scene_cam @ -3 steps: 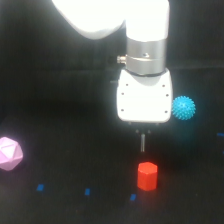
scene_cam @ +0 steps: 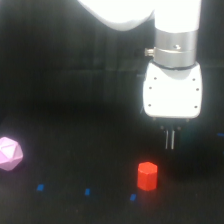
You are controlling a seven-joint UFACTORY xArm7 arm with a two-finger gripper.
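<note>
A red block [scene_cam: 147,176] with a hexagonal outline stands upright on the dark surface, right of centre. Above it and a little to the right in the picture hangs my gripper [scene_cam: 170,140], pointing down. Its two thin fingers show as close parallel lines with a narrow dark gap; nothing can be seen between them. How far apart the fingers really stand is unclear at this size. The red block is apart from the fingers. At the left edge lies a pink faceted ball [scene_cam: 9,153].
Small blue marks [scene_cam: 87,191] dot the dark surface near the front. Between the pink ball and the red block the surface is clear. My white gripper body hides part of the background.
My gripper has shifted to the right, from above the red block to right of it. The blue spiky ball seen about a second ago at right is now hidden behind the gripper body.
</note>
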